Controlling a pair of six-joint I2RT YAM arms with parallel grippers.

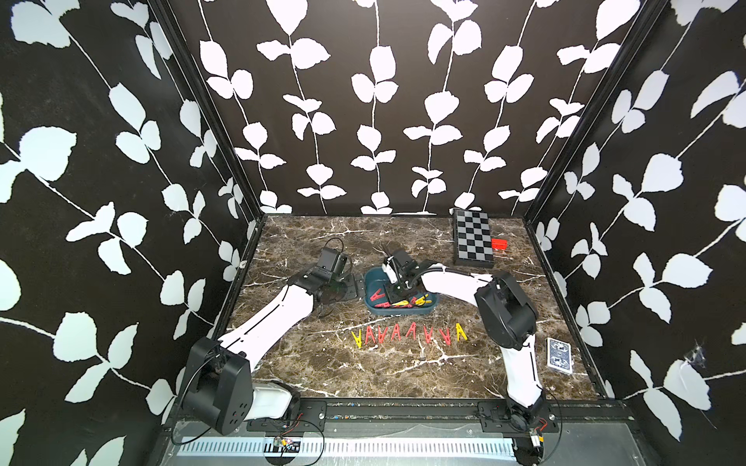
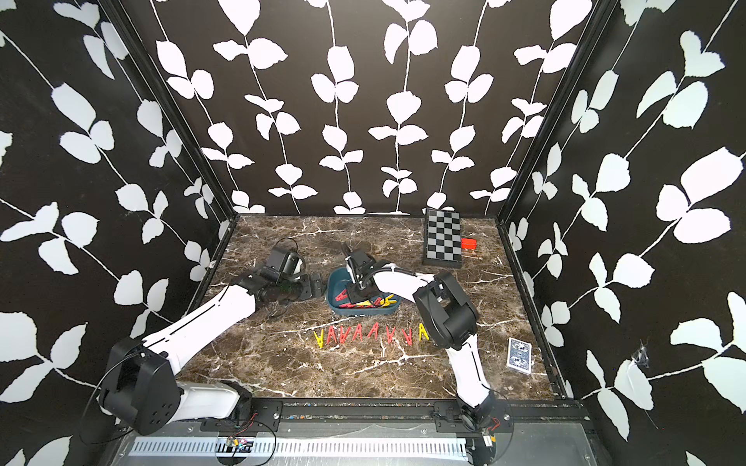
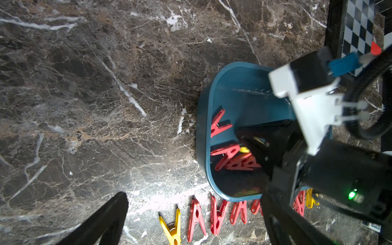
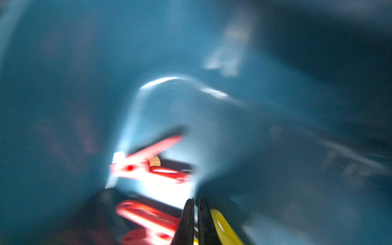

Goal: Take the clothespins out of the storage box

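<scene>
My right gripper is down inside the teal storage box (image 2: pixel 334 303), shut with nothing visible between its tips, among red clothespins (image 4: pixel 147 216) and a yellow one (image 4: pixel 224 228); a red clothespin (image 4: pixel 138 167) lies ahead of it by the wall. My left gripper (image 1: pixel 349 287) hangs left of the box, open in the left wrist view, where the right gripper's housing (image 3: pixel 326 175) covers part of the box. A row of red clothespins (image 3: pixel 195 216) with yellow ones (image 3: pixel 173 228) lies on the table in front of the box.
A checkered board (image 1: pixel 472 237) and a red object (image 1: pixel 499 244) stand at the back right. A card deck (image 1: pixel 559 355) lies at the front right. The marble table's back left is clear; both arms reach in from the front.
</scene>
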